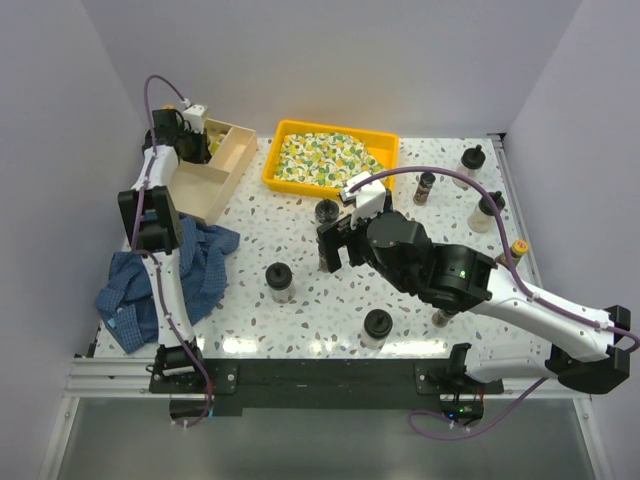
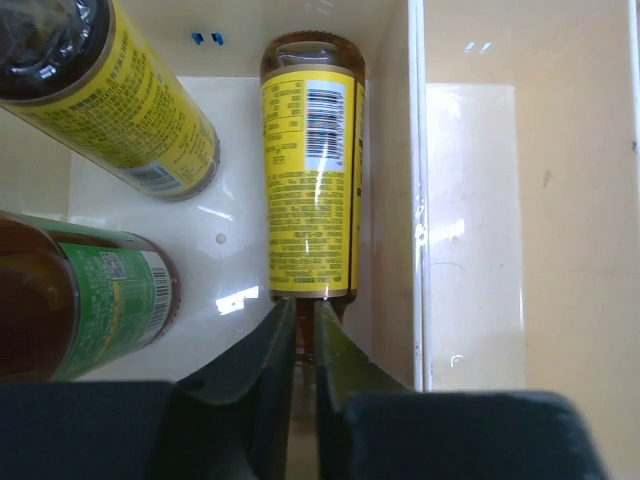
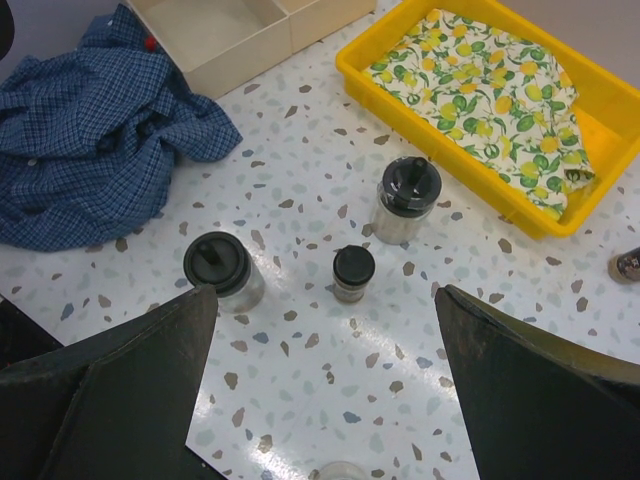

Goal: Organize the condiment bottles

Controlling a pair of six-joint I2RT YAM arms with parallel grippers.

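My left gripper is down in the beige organizer, its fingertips at the lower end of a lying yellow-label bottle; whether it grips it is unclear. Another yellow-label bottle and a green-label bottle share that compartment. My right gripper hangs open over the middle of the table, above black-lidded jars and a small spice jar.
A yellow tray with a lemon cloth stands at the back. A blue checked cloth lies at front left. More bottles and jars stand along the right side. The adjacent organizer compartment looks empty.
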